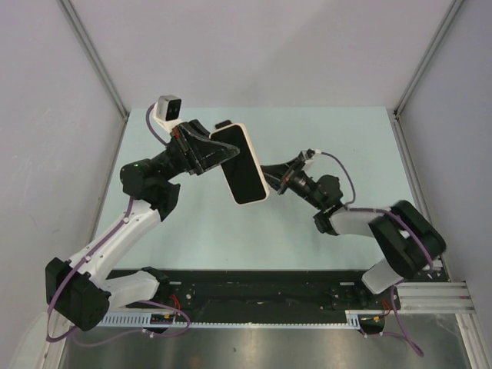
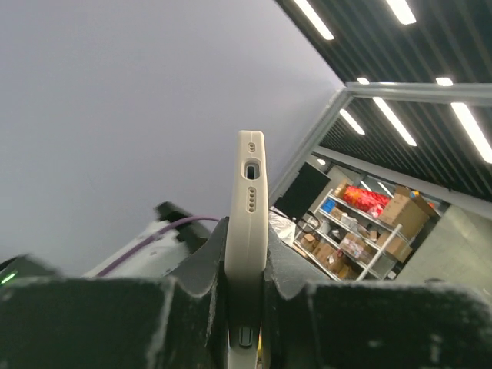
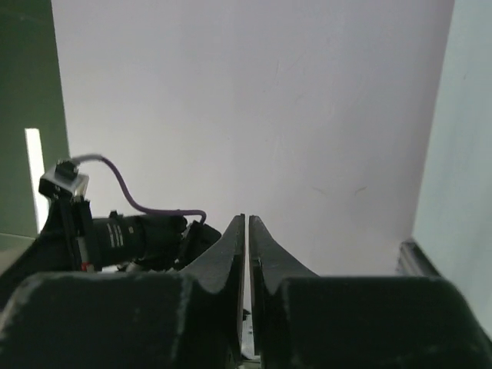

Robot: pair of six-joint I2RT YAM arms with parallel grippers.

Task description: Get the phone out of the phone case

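Note:
A phone with a black screen (image 1: 243,167) sits in its white case (image 2: 247,200), held up above the table. My left gripper (image 1: 223,154) grips it by its left side; in the left wrist view the case's end, with a port opening and small holes, stands upright between the fingers. My right gripper (image 1: 266,174) is at the lower right edge of the case in the top view; whether it touches cannot be made out. The right wrist view shows its fingertips (image 3: 236,238) together, nothing between them, and no phone there.
A small dark object (image 1: 223,124) shows just behind the phone's top end. The pale table top (image 1: 207,242) is otherwise clear. Walls (image 1: 54,115) stand at both sides and at the back.

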